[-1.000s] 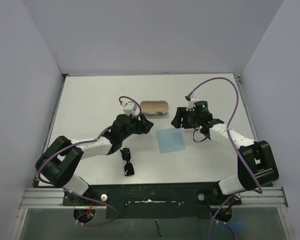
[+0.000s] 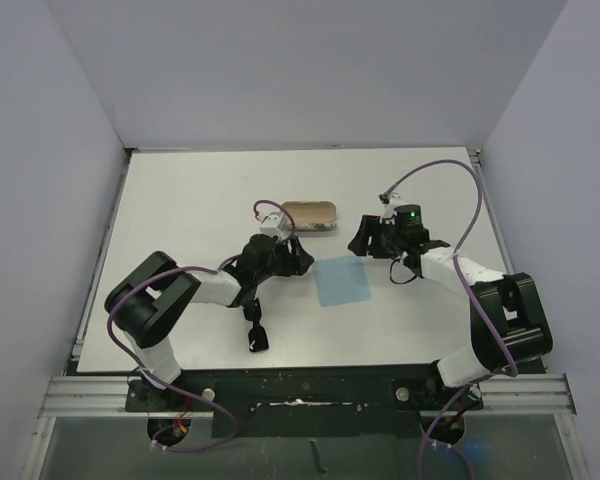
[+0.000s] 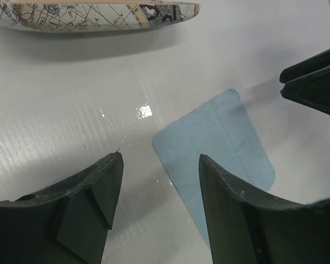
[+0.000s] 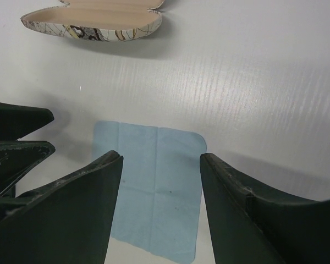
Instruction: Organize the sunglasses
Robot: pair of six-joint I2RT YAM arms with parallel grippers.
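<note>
Dark sunglasses (image 2: 255,325) lie on the table at the front left, below the left arm in the top view. A blue-grey folded cloth (image 2: 342,282) lies flat near the middle. Behind it stands an opened glasses case (image 2: 310,214) with a tan inside and a map-patterned outside (image 4: 93,33). My left gripper is open at the cloth's left corner, nothing between its fingers. Open too, my right gripper hovers over the cloth's far right edge, holding nothing.
The white table (image 2: 200,185) is clear at the back and on both sides. Both grippers are close together across the cloth, and each wrist view shows the other's fingertips at its edge.
My left gripper has moved a little to the right and towards the front, nearing the cloth. The right gripper has shifted slightly to the right. Sunglasses, cloth and case have stayed put.
</note>
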